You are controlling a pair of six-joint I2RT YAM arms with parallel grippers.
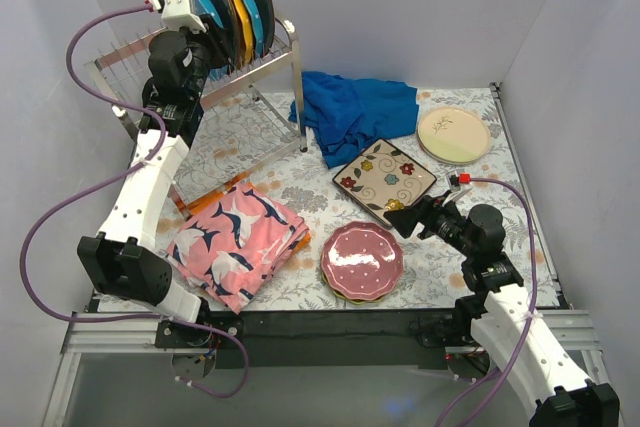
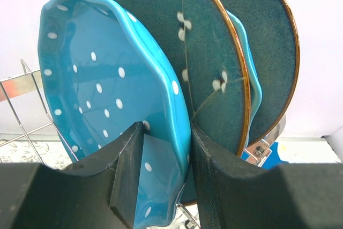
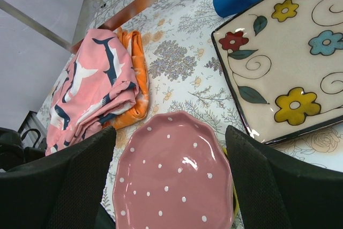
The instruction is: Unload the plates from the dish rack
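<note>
In the left wrist view my left gripper straddles the rim of a blue dotted plate (image 2: 110, 73) standing in the dish rack (image 1: 262, 68). One finger is on the plate's face side, the other close behind its rim; the fingers are part open. Behind it stand dark plates (image 2: 214, 41), a yellow plate (image 1: 241, 19) and another blue plate (image 1: 250, 2). My right gripper is open and empty over the table. Below it, in the right wrist view, lies a pink dotted plate (image 3: 171, 175) on top of another.
A square flowered plate (image 1: 385, 179) and a round cream plate (image 1: 454, 135) lie on the right of the table. A blue cloth (image 1: 355, 112) is beside the rack, a folded pink cloth (image 1: 238, 242) in front of it. Bare tabletop shows between them.
</note>
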